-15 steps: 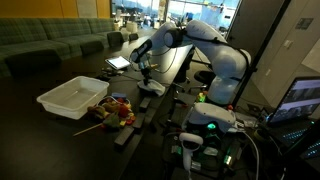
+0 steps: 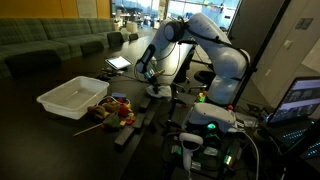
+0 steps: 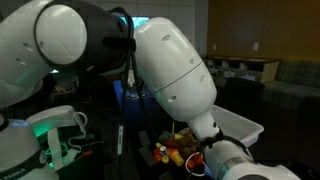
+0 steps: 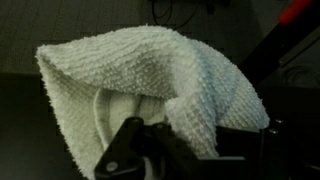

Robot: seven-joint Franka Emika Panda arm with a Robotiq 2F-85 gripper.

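Observation:
A white, ribbed towel point(image 4: 150, 65) fills much of the wrist view, bunched and folded over itself. My gripper is shut on it, with cloth gathered against the fingers and part of the grip hidden in shadow. In exterior view 1 the towel point(image 2: 160, 91) is a small white patch close to the dark table's edge, just under the gripper point(image 2: 153, 82). Whether its lower part touches the table cannot be made out. The arm blocks the gripper in exterior view 2.
An empty-looking white bin point(image 2: 60, 109) stands on the table left of the towel. A pile of colourful items point(image 2: 116, 112) lies between bin and edge. The table's left front is bare. A laptop point(image 2: 298, 98) stands at the right.
My gripper has moved right and toward the exterior camera, and the towel has shifted the same way with it. The bin and the colourful pile have stayed put.

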